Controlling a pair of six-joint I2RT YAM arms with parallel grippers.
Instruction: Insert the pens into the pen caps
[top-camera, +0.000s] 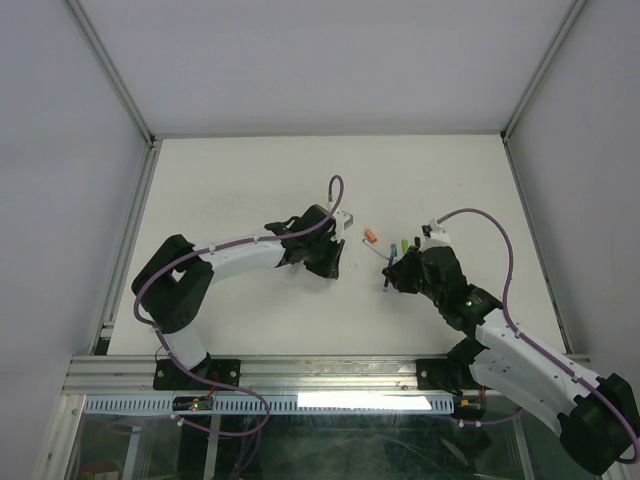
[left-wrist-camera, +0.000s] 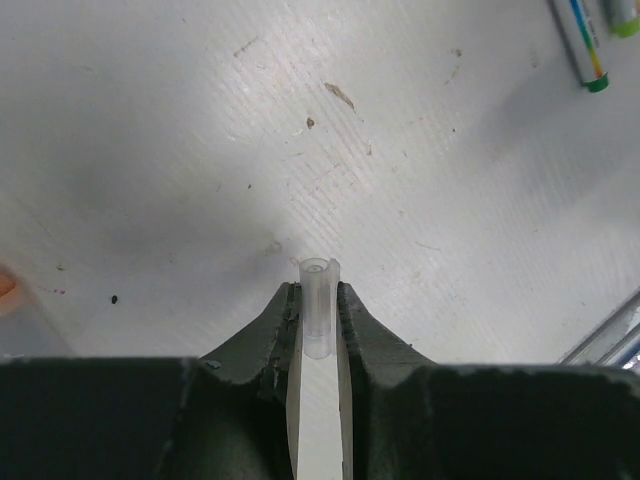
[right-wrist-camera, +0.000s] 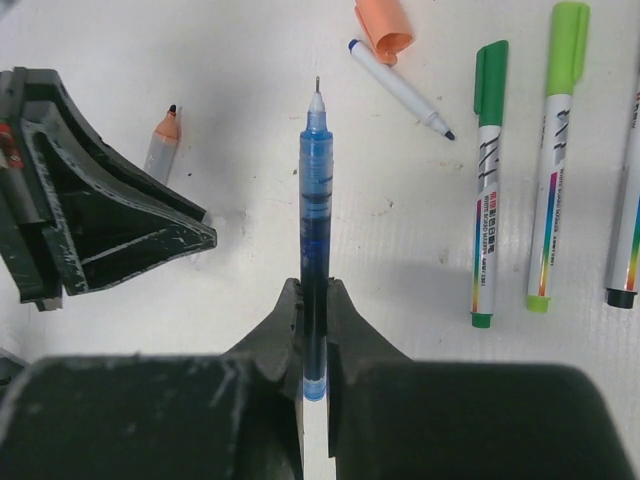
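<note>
In the right wrist view my right gripper is shut on an uncapped blue pen (right-wrist-camera: 316, 190), tip pointing up in that view. My left gripper has a small clear cap (left-wrist-camera: 319, 318) between its fingertips; whether they grip it is unclear. Beside the blue pen lie a small white pen (right-wrist-camera: 400, 88), an orange cap (right-wrist-camera: 385, 30), a green-capped pen (right-wrist-camera: 488, 180), a lime-capped pen (right-wrist-camera: 555, 160) and a black-ended pen (right-wrist-camera: 625, 230). An orange-tipped pencil-like pen (right-wrist-camera: 163, 145) is partly hidden behind the left gripper.
The white table (top-camera: 230, 180) is clear at the back and left. The loose pens cluster right of centre, near the right gripper (top-camera: 395, 270). A metal rail (top-camera: 280, 365) runs along the front edge.
</note>
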